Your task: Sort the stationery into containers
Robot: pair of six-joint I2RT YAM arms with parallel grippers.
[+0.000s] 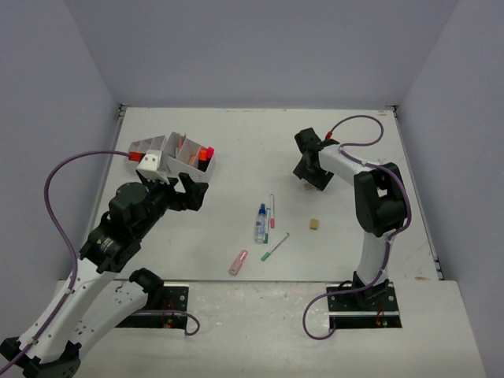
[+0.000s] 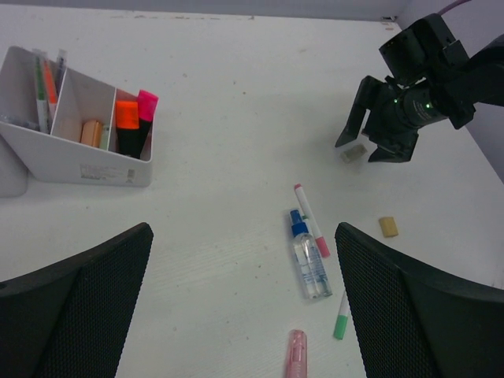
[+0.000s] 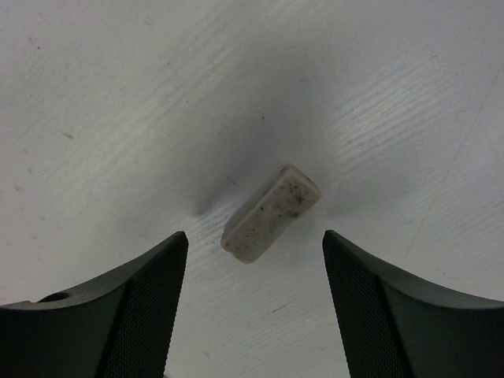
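Observation:
A small grey eraser (image 3: 272, 213) lies on the table between and slightly beyond the fingertips of my right gripper, which stands open over it without touching. In the left wrist view part of that eraser (image 2: 353, 153) shows beside the right gripper. My left gripper is open and empty, held near the containers. A grey divided container (image 2: 98, 172) holds pens, orange- and pink-capped markers and a tan block. On the table lie a blue-capped bottle (image 2: 312, 268), a red-ended pen (image 2: 313, 220), a green-ended pen (image 2: 342, 316) and a pink item (image 2: 297, 354).
A yellowish block (image 1: 314, 224) sits in front of the right gripper. Another compartmented container (image 1: 142, 147) adjoins the first at the back left. Bare table (image 1: 252, 150) stretches between the containers and the right arm.

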